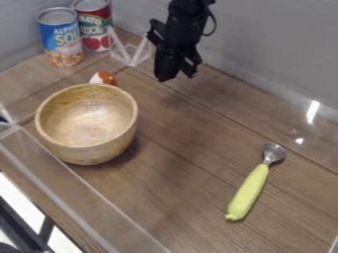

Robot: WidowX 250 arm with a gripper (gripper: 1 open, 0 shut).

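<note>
The black gripper (169, 67) hangs over the back of the wooden counter (199, 148), right of the cans, its fingers angled down. It looks shut, with nothing visible between its fingers. A wooden bowl (86, 126) sits at the left. Behind it lies a small orange-and-white object (102, 80). A spatula or scoop with a pale yellow-green handle (248, 191) lies at the right front.
An alphabet soup can (62, 38) and a red-labelled can (95, 25) stand in the back left corner, beside a clear plastic item (126, 51). The middle of the counter is clear. A grey wall runs along the back.
</note>
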